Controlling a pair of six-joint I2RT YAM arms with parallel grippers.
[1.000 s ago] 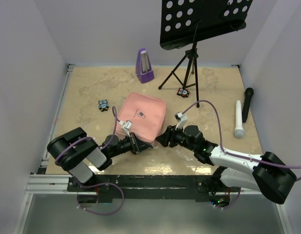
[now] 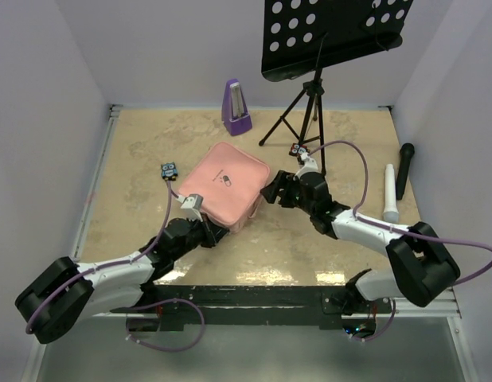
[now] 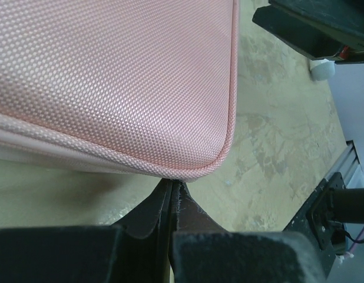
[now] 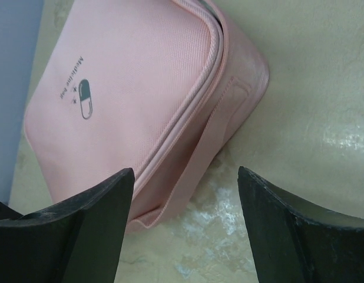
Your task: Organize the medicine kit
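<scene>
The pink medicine bag [image 2: 226, 179], with a capsule logo on its lid [image 4: 85, 97], lies on the table at centre-left. My left gripper [image 2: 210, 232] is shut at the bag's lower front corner, its tips [image 3: 173, 191] just under the piped rim; whether any fabric is between them is hidden. My right gripper [image 2: 282, 189] stands open beside the bag's right edge. In the right wrist view its two fingers frame the bag's side with its open seam and a strap [image 4: 199, 159].
A purple metronome [image 2: 236, 111] and black music stand [image 2: 314, 95] are behind. Small dark gadgets [image 2: 169, 171] sit left and near the stand. A white cylinder [image 2: 390, 195] and black microphone [image 2: 404, 171] lie at the right. The front table is clear.
Compared with a second ago, the left gripper has moved left with the bag's front corner, and the right gripper has moved back along the bag's right edge.
</scene>
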